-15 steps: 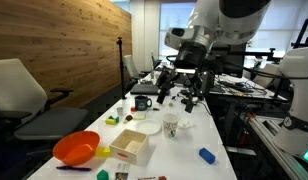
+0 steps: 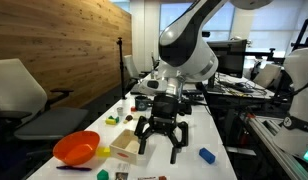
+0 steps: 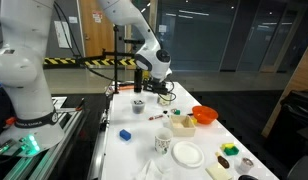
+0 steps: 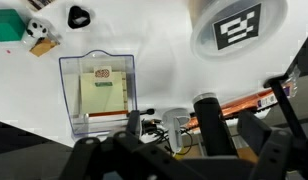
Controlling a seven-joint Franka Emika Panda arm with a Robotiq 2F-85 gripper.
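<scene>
My gripper (image 2: 159,149) hangs above the white table, its dark fingers spread wide with nothing between them; in exterior view 1 it stands right of the tan box (image 2: 126,148). Exterior view 2 shows the gripper (image 3: 154,88) at the far end, beyond the same box (image 3: 181,129). A white cup (image 3: 163,144) stands upright beside a white plate (image 3: 187,155); in exterior view 1 the arm hides that cup. A blue block (image 2: 207,155) lies to the right. From the wrist, a clear-walled tray (image 4: 130,68) with pale yellow contents shows.
An orange bowl (image 2: 76,146) sits left of the box, with a purple marker (image 2: 74,168) in front. Near the front edge are a green block (image 2: 102,175) and small toys. More items stand farther back. Bare table surrounds the blue block.
The arm has come down and in front of the white cup in exterior view 1, hiding it. My gripper now hangs lower, still open. The box, bowl and blue block have not moved.
</scene>
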